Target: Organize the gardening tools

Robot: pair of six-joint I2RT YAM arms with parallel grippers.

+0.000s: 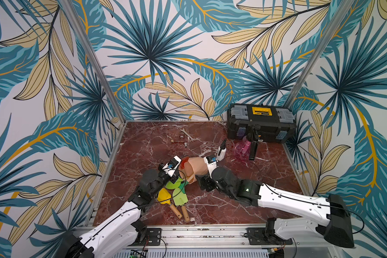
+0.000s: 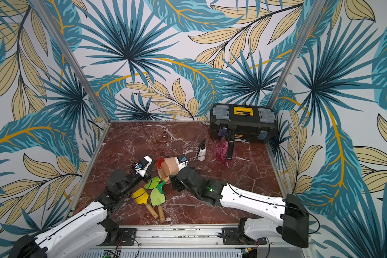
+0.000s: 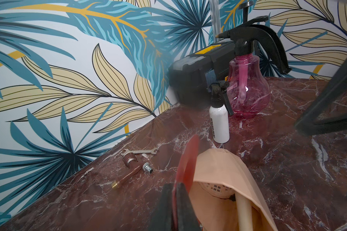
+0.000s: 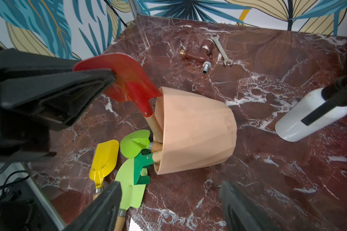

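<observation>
A peach fabric pot (image 4: 196, 130) lies on its side mid-table, several tool handles inside. My left gripper is shut on a red shovel (image 4: 131, 84) blade at the pot's mouth; its wooden handle reaches into the pot. A green rake (image 4: 140, 169) and small green trowel (image 4: 131, 144) poke out of the pot. A yellow shovel (image 4: 104, 157) and light green trowel (image 4: 131, 192) lie in front. My right gripper stands open above the pot's near side, nothing between its fingers.
A black toolbox (image 1: 261, 122) stands at back right, near a pink sprayer (image 3: 248, 92) and white spray bottle (image 4: 304, 119). A wrench (image 4: 221, 52) and pipe fittings (image 4: 198, 55) lie at the back.
</observation>
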